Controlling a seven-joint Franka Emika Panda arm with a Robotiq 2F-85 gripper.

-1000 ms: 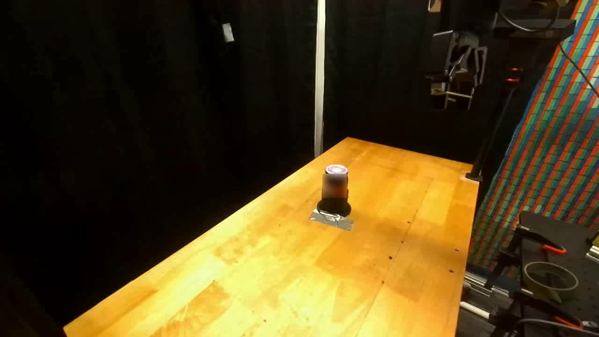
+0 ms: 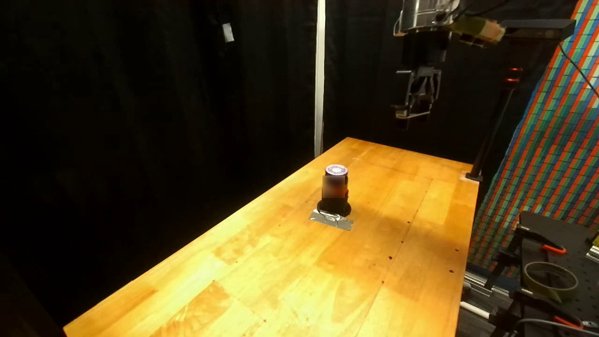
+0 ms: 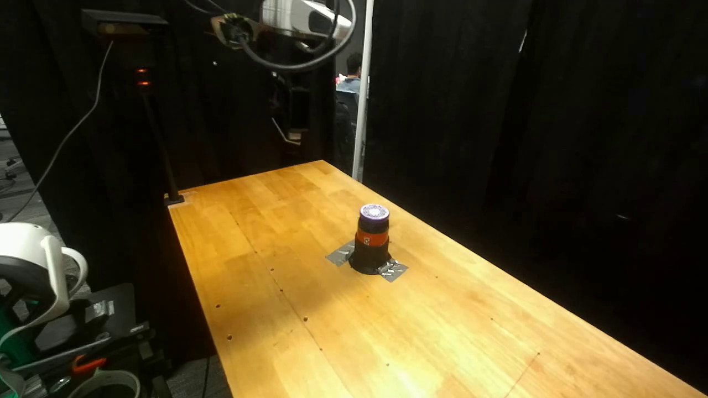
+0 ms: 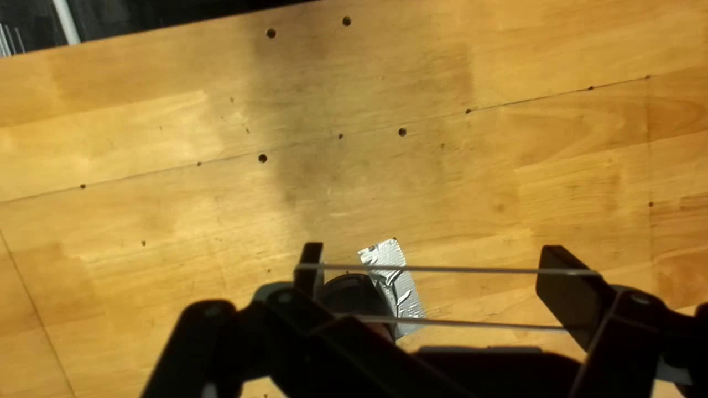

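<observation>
A dark jar (image 3: pixel 373 232) with a whitish patterned lid and an orange-red band stands upright in a black round holder (image 3: pixel 369 260) on the wooden table. Grey tape (image 2: pixel 331 219) holds the holder's base to the tabletop. High above the table hangs my gripper (image 2: pixel 413 114), clear of the jar. In the wrist view the gripper is open, its two fingers wide apart with two thin strands stretched across and nothing held. Part of the black holder (image 4: pixel 356 295) and silver tape (image 4: pixel 402 285) show below the left finger, which hides most of the jar.
Around the jar the wooden tabletop (image 2: pixel 269 269) is bare. A thin black post (image 2: pixel 494 129) rises at its far right corner. Dark curtains border the table, and a side cart (image 2: pixel 561 236) carries a tape roll (image 2: pixel 550 277) and clamps.
In exterior view 1 my gripper has moved left and somewhat lower, closer to the jar but still well above the table. The jar and holder stay where they were.
</observation>
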